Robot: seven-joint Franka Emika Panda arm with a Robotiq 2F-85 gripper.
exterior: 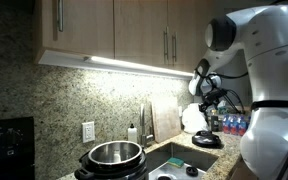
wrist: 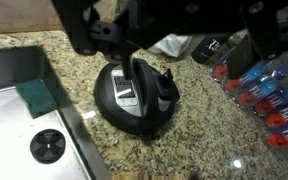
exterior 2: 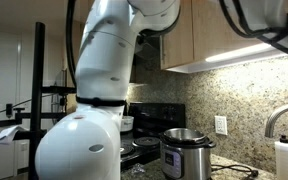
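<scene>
A round black lid point(wrist: 134, 97) with a raised handle lies on the granite counter to the right of the sink; the same lid point(exterior: 212, 138) shows at the right in exterior view 1. Above it hangs my gripper point(exterior: 204, 106), its fingers apart. In the wrist view my open gripper has its dark fingers point(wrist: 106, 34) spread wide at the top, and nothing is held. The lid sits below and between them, apart from the fingers as far as I can tell. A pressure cooker pot point(exterior 2: 187, 155) stands uncovered on the counter, far left of the lid in exterior view 1.
Beside the lid lies the sink point(wrist: 79, 112) with a green sponge point(wrist: 36, 97) in it. Several water bottles point(wrist: 274, 95) stand on the lid's other side. Upper cabinets point(exterior: 134, 35) overhang the counter. Bare granite point(wrist: 209, 145) surrounds the lid's near side.
</scene>
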